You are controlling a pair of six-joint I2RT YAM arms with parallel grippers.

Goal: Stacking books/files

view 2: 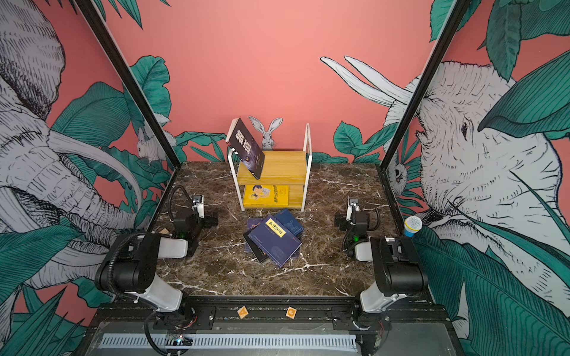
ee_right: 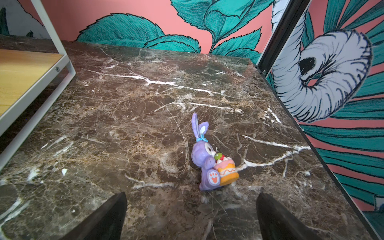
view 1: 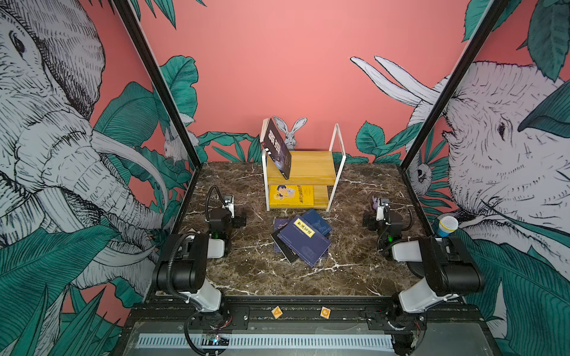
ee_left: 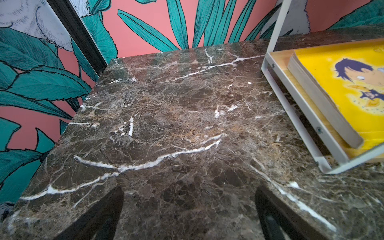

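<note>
A pile of books (view 1: 304,243), dark blue, lighter blue, purple and black, lies loosely on the marble table in front of a two-tier wooden rack (view 1: 305,166). A dark book (view 2: 245,148) leans upright at the upper tier's left end; a yellow book (ee_left: 352,96) lies flat on the lower tier. My left gripper stands open left of the pile, with bare table between its fingers. My right gripper stands open right of the pile, holding nothing.
A purple rabbit figurine (ee_right: 208,168) lies on its side just beyond my right gripper. A blue-and-white cylindrical object (view 2: 412,226) is at the right edge. The table is clear on the left side of the rack.
</note>
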